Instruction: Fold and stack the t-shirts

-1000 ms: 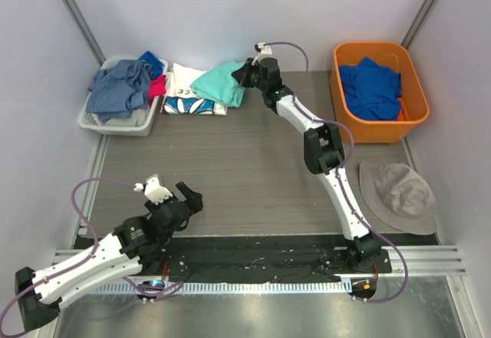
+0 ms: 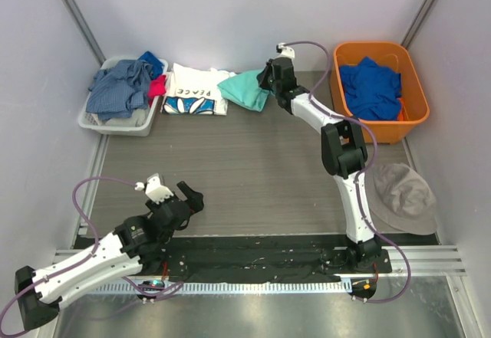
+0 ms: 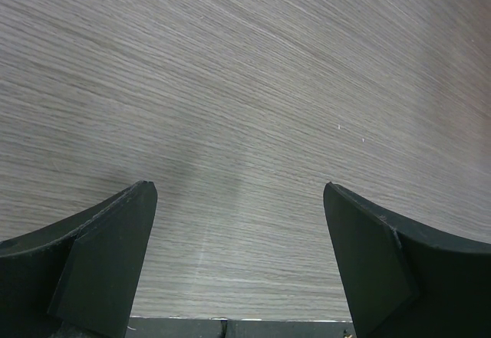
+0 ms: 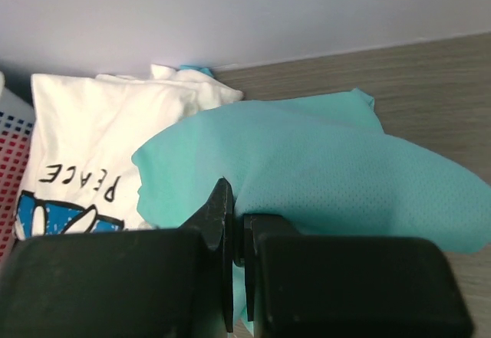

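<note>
A teal shirt [image 2: 244, 90] is at the back of the table, with my right gripper [image 2: 265, 76] shut on its right end. In the right wrist view the teal cloth [image 4: 307, 162] drapes over and around the closed fingers, its left part overlapping the edge of a folded white shirt [image 4: 100, 131] with printed letters and a blue pattern. That white shirt [image 2: 196, 85] lies flat beside the white basket. At the front left my left gripper [image 2: 189, 200] stands open; its wrist view has only bare table between the fingers.
A white basket [image 2: 126, 130] of mixed clothes stands at the back left. An orange bin [image 2: 387, 131] with blue cloth [image 2: 371, 89] is at the back right, and a grey hat [image 2: 403, 192] lies below it. The table's middle [image 2: 230, 169] is clear.
The right gripper has moved right with the teal shirt, which has slid off most of the white shirt and uncovered its print. The left arm has stayed still.
</note>
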